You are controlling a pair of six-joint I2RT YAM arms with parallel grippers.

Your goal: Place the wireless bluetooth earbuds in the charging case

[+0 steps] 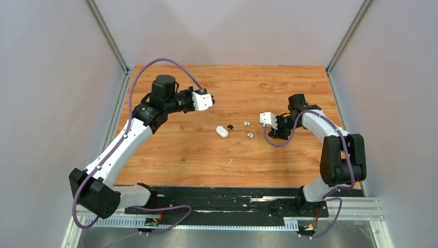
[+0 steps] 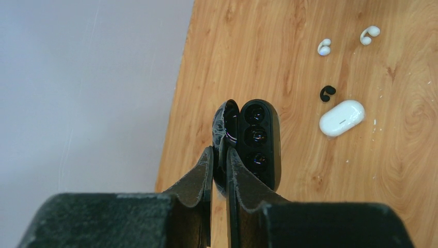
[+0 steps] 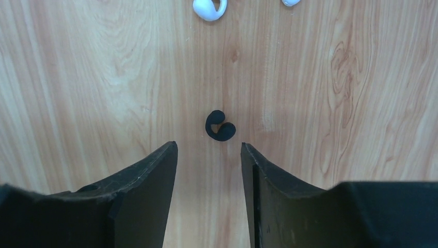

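In the left wrist view a black charging case stands open, showing a row of round wells. My left gripper is shut on it, holding it above the table. In the right wrist view, one black earbud lies on the wood just beyond the fingertips of my right gripper. That gripper is open, with a wide gap between its fingers. Another black earbud rests on the table near the middle. From above, the arm largely covers the spot where the right one lies.
A white case, shut, sits on the table beside the middle black earbud. Two white earbuds lie between it and the right arm. The front and back of the wooden table are mostly bare.
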